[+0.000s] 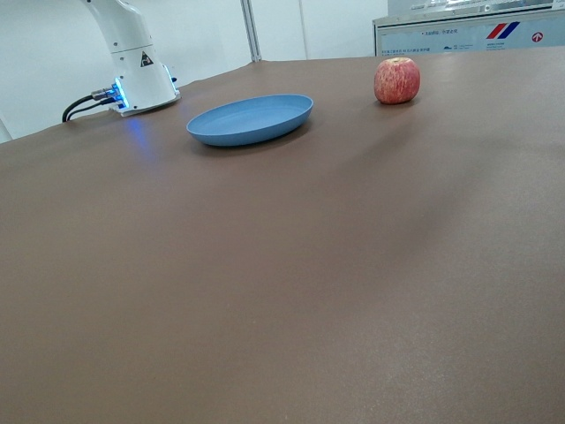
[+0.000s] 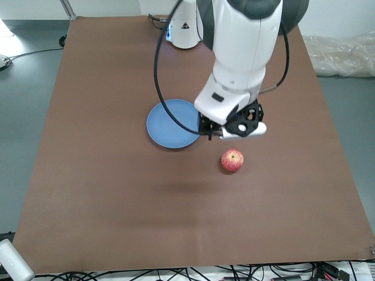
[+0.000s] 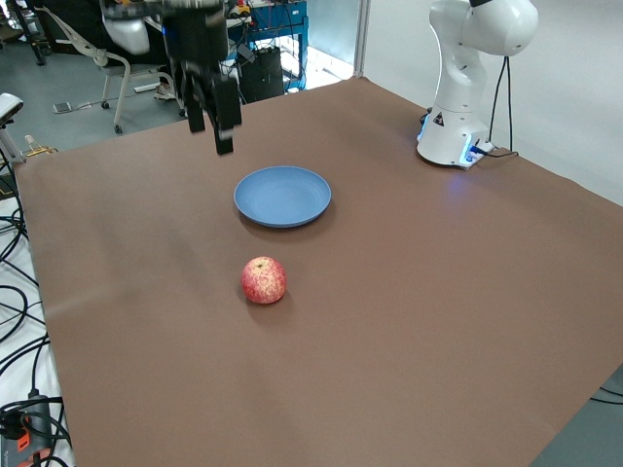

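Observation:
A red apple rests on the brown table, in front of a round blue plate, apart from it. The black gripper hangs from the white arm, raised above the table. In the left view it overlaps the plate's right edge, above and behind the apple; in the right view it is up and left of the plate. I cannot tell how far its fingers are parted, nor see anything held. In the top view the gripper is out of sight.
The brown table is otherwise clear. The white arm's base stands at the table's edge beyond the plate. Cables lie along the edge outside the tabletop.

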